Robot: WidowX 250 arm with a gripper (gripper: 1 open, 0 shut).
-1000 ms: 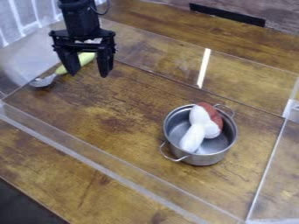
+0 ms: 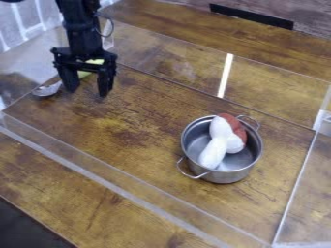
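Note:
My black gripper (image 2: 85, 79) hangs low over the wooden table at the upper left, its fingers open around or above a small yellow-green object (image 2: 92, 63) that it partly hides. A silver spoon-like utensil (image 2: 48, 88) lies just left of the gripper. A steel pot (image 2: 224, 169) with two handles stands at the right, holding white objects (image 2: 215, 145) and a reddish-brown one (image 2: 235, 127).
Clear plastic walls border the work area on the left, front and right. The middle of the wooden table (image 2: 135, 140) is bare. A white strip (image 2: 226, 76) lies at the back.
My gripper has moved down and a little left toward the yellow-green object and the utensil, now covering more of them. The pot and its contents look unchanged.

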